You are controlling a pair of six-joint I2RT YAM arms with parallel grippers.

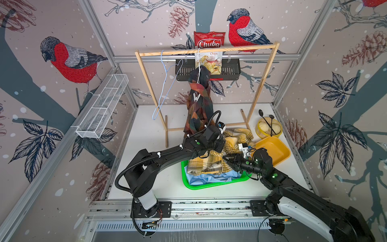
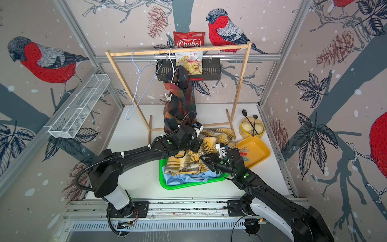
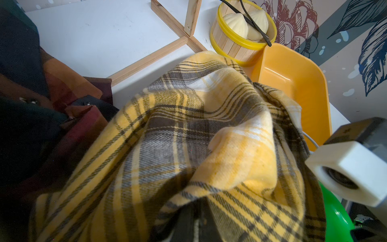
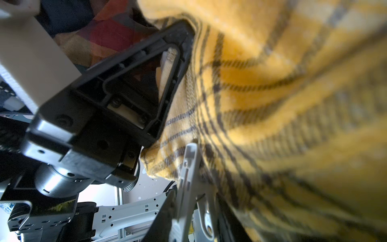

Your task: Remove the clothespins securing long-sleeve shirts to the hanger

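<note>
A dark patterned shirt (image 1: pixel 198 105) hangs on a white hanger from the wooden rack, with a white clothespin (image 1: pixel 196 97) on it. A yellow plaid shirt (image 3: pixel 169 129) lies over blue cloth in a green tray (image 2: pixel 169 186). My left gripper (image 1: pixel 220 144) is down at the plaid shirt, shut, its tips partly covered by fabric in the left wrist view. My right gripper (image 1: pixel 227 159) is just beside it, lower right, against the plaid cloth; in the right wrist view its fingers are low in frame, part open, and whether cloth lies between them is unclear.
An orange tray (image 2: pixel 258 152) with clothespins sits right of the green tray, a yellow basket (image 1: pixel 269 128) with dark utensils behind it. The wooden rack (image 1: pixel 262 84) carries one empty blue hanger (image 1: pixel 165 80). A wire shelf (image 1: pixel 102 106) is on the left wall.
</note>
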